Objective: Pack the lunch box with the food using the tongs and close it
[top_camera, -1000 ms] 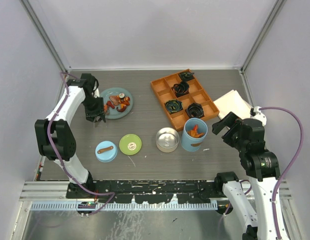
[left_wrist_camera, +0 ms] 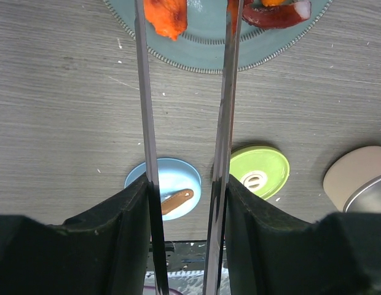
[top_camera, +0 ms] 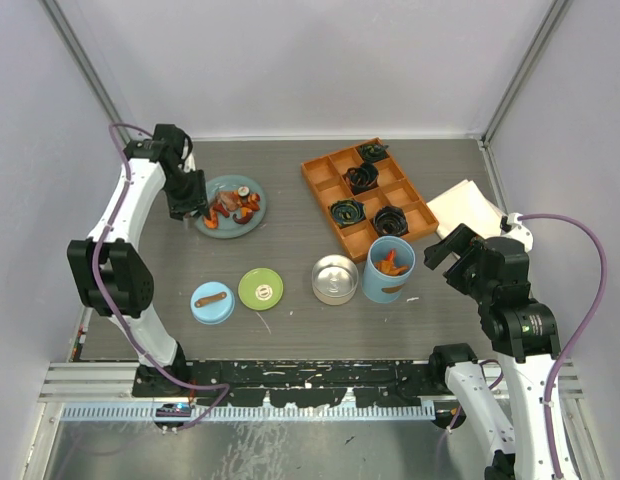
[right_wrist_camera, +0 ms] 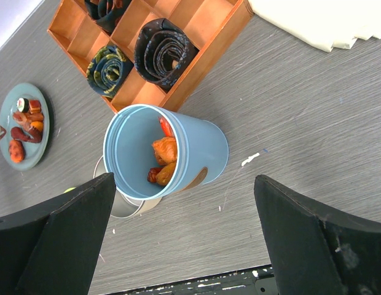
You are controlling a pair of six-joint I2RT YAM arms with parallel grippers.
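Note:
A blue plate (top_camera: pixel 228 226) of food pieces lies at the back left, with my open left gripper (top_camera: pixel 190 210) over its left edge. In the left wrist view an orange piece (left_wrist_camera: pixel 165 15) and a sausage (left_wrist_camera: pixel 278 16) show near the fingers. A blue container (top_camera: pixel 381 285) holding food (right_wrist_camera: pixel 165 150) stands right of a steel container (top_camera: pixel 335 279). Blue (top_camera: pixel 215 308) and green (top_camera: pixel 258 281) lids lie in front of the plate. My right gripper (top_camera: pixel 440 245) is open and empty above the table, right of the blue container.
An orange compartment tray (top_camera: pixel 320 180) with several rolled dark cloths is at the back center-right. A pale stack of cloth (top_camera: pixel 465 205) lies right of it. Bare table runs between the plate and tray and along the front.
My left arm has shifted slightly toward the back, its gripper rising a little at the plate's left edge. The right arm and the objects look unchanged.

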